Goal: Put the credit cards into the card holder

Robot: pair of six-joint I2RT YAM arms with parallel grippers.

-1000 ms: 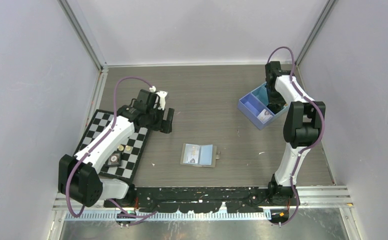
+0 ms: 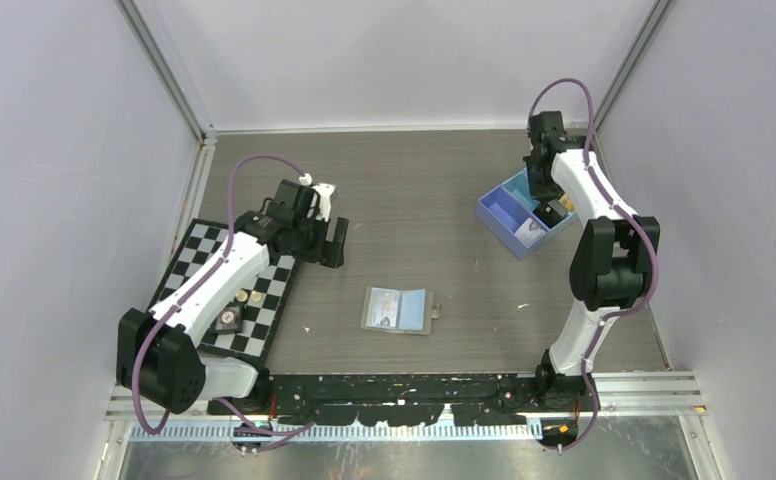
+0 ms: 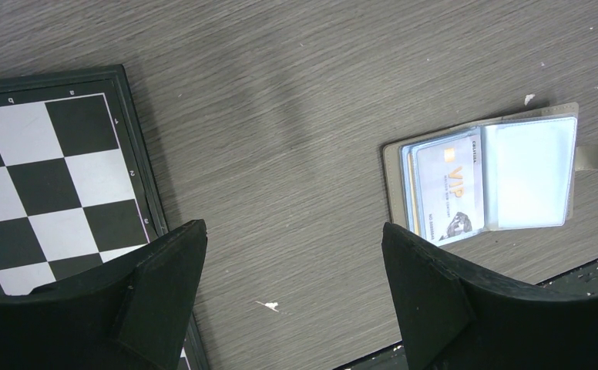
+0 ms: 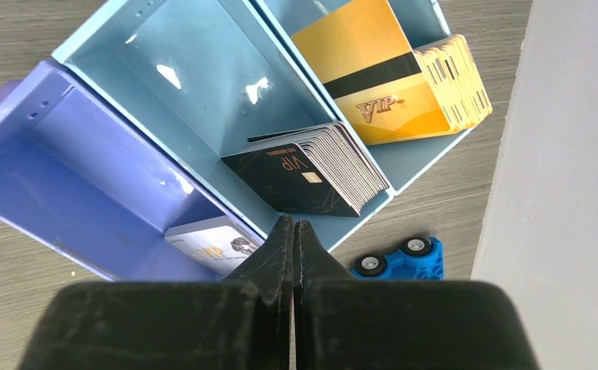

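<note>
Black credit cards (image 4: 288,173) lean as a stack in the middle, light-blue compartment, with gold cards (image 4: 396,96) in the compartment beside it and white cards (image 4: 217,240) in the purple one. My right gripper is shut above the box, and its fingertips meet with no card between them. All the black cards in view lie clear of these fingers. The card holder (image 3: 578,108) lies unfolded on the table; a white VIP card (image 3: 451,189) shows in its left sleeve, and the right sleeve looks empty. Well left of the holder, my left gripper stands open and empty.
The card box (image 2: 507,238) stands at the right of the table. Near it is a small blue toy car (image 4: 404,258), close to the right wall (image 4: 566,193). A chessboard (image 2: 274,300) lies under the left arm. The table's centre is clear.
The fingers of my right gripper closed at the black credit cards without catching any. The left arm is practically still.
</note>
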